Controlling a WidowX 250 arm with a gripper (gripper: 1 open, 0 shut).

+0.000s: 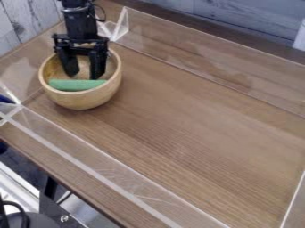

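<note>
A round wooden bowl (pixel 80 96) stands at the upper left of the table, with a green object (pixel 77 85) lying low inside it. My black gripper (pixel 81 66) reaches down into the bowl from above, over the green object. Its fingers are dark and partly inside the bowl; the view is too small to show clearly what is between them.
The wooden table (pixel 191 142) is bare across the middle and right. Clear strips run along its edges, and a grey panelled wall (pixel 24 22) stands at the back left.
</note>
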